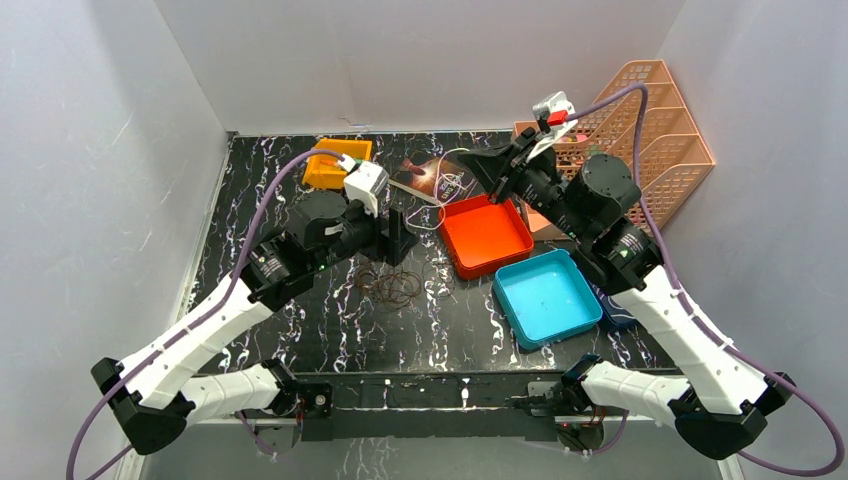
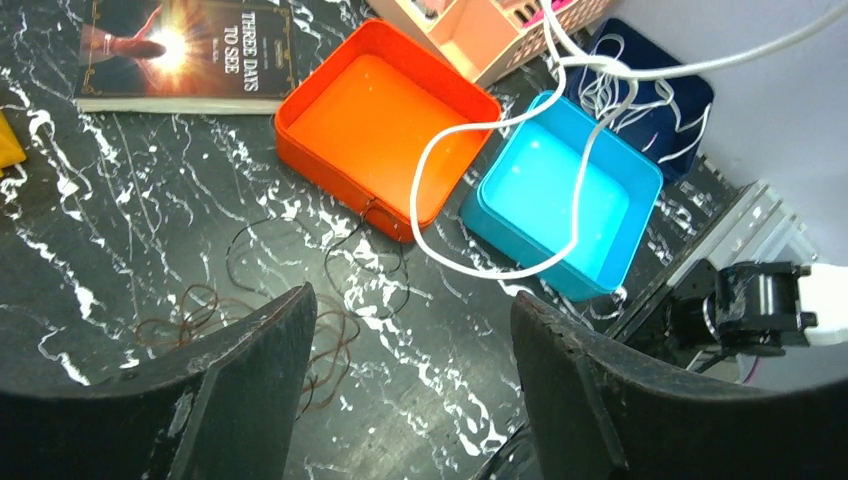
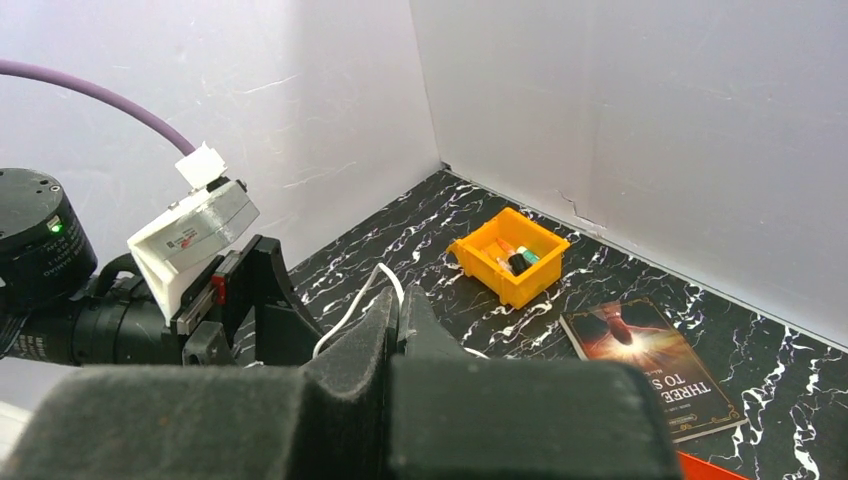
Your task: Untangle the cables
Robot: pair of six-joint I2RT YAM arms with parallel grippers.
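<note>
A white cable (image 1: 437, 190) hangs in a loose loop from my right gripper, whose fingers are shut on it. In the left wrist view the white cable (image 2: 465, 267) droops in front of the orange and blue trays, clear of my left gripper. That gripper stands open, with nothing pinched between its fingers. On the marble table below lie tangled brown cables (image 1: 395, 290) and a thin black cable (image 2: 228, 262), partly covered by the left fingers in the left wrist view.
An orange tray (image 2: 292, 138) and a blue tray (image 2: 470, 222) sit on the right. Beyond them are a dark blue box (image 2: 693, 92) with white cables and a peach rack (image 1: 690, 160). A book (image 3: 690, 390) and a yellow bin (image 3: 535, 285) stand at the back.
</note>
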